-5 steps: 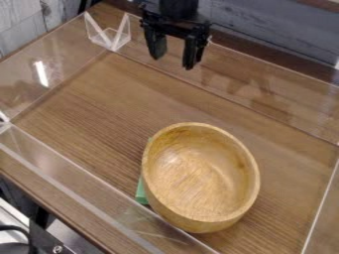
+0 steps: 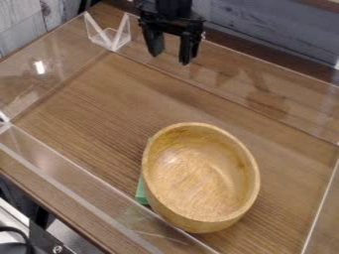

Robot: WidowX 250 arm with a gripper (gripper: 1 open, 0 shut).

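My black gripper (image 2: 171, 45) hangs at the top centre of the camera view, over the back of the wooden work surface, its fingers apart with nothing visible between them. A large tan oval bowl (image 2: 200, 198) sits at the front, right of centre, with a small green object (image 2: 142, 190) partly hidden under or behind its left side.
A clear wire-like or plastic holder (image 2: 109, 33) stands at the back left, beside the gripper. Dark cables (image 2: 14, 240) lie past the front-left edge. The middle and right of the wooden surface are otherwise clear.
My gripper has risen slightly toward the back of the view and shifted a little. The bowl and green object have not visibly moved.
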